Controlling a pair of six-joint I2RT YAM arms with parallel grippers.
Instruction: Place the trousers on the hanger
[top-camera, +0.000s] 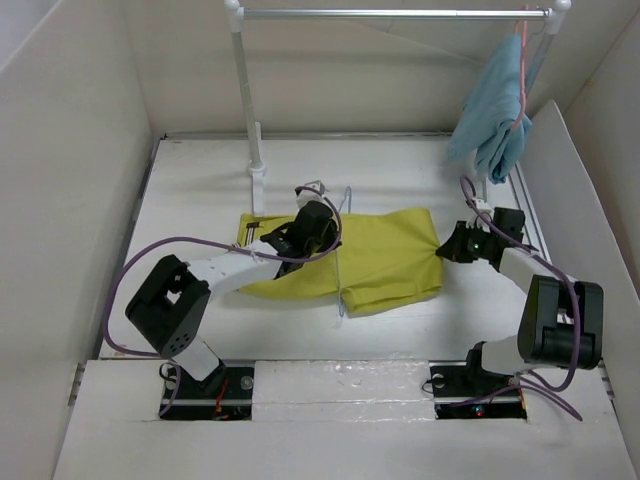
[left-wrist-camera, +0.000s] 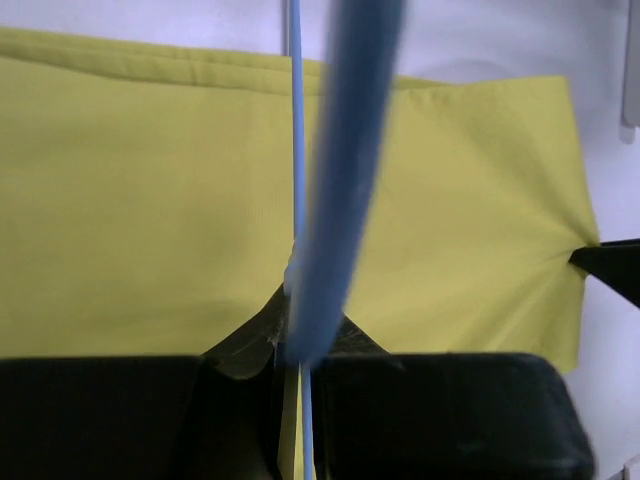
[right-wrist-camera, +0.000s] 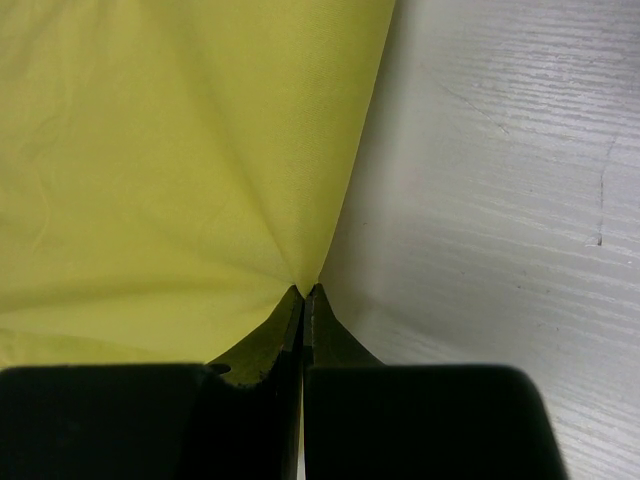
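Observation:
Yellow trousers (top-camera: 390, 250) lie spread across the white table. A blue hanger (top-camera: 347, 197) stands nearly edge-on across their middle, its upper end showing past the far edge and its lower end at the near edge. My left gripper (top-camera: 335, 234) is shut on the hanger; in the left wrist view the blue wire (left-wrist-camera: 297, 130) runs down to its fingertips, with a thick blurred part close to the camera. At the right edge of the trousers, my right gripper is shut on the cloth, and creases run toward its fingertips. The left arm hides part of the trousers.
A metal rail (top-camera: 400, 14) on white posts spans the back. From its right end, a blue cloth (top-camera: 492, 105) hangs on a pink hanger (top-camera: 523, 65), above and behind my right arm. Bare table (top-camera: 270, 335) shows in front of the trousers.

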